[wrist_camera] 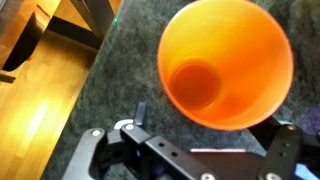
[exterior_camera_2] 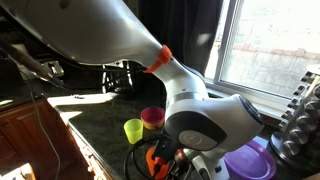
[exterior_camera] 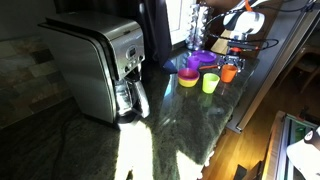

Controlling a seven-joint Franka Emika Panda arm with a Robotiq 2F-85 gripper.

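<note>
An orange cup (wrist_camera: 193, 84) fills much of the wrist view, its open mouth facing the camera. The same orange cup (exterior_camera: 228, 74) stands on the dark counter in exterior view 1, close to the counter's right edge. My gripper is open, its fingers at the near side of the cup's rim; whether they touch it I cannot tell. From exterior view 1 the gripper (exterior_camera: 236, 60) is just above and behind the cup. In exterior view 2 the arm and wrist cover most of the orange cup (exterior_camera_2: 153, 160).
A green cup (exterior_camera: 210, 84), a red and yellow bowl (exterior_camera: 188, 79) and purple dishes (exterior_camera: 207, 57) stand near the orange cup. Further along is a coffee maker (exterior_camera: 105, 70). A spice rack (exterior_camera_2: 300, 110) stands by the window. The counter's front middle is clear.
</note>
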